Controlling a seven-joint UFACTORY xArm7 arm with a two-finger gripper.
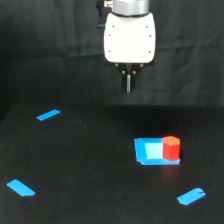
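My white gripper (pixel 128 86) hangs high at the top middle, its dark narrow fingers pointing down and close together at the centre of the hand. It looks shut, and nothing shows between the fingertips. Well below and to the right, a red hexagonal block sits at the right part of a blue square (pixel 144 161) with a paler, whitish patch (pixel 153 150) in its middle. The gripper is far from both. Whether the blue square is flat or a shallow tray, I cannot tell.
On the black table lie blue strips: one at the far left (pixel 48 115), one at the near left (pixel 20 188) and one at the near right (pixel 191 196). A dark curtain (pixel 50 60) hangs behind. The table's middle and front are otherwise bare.
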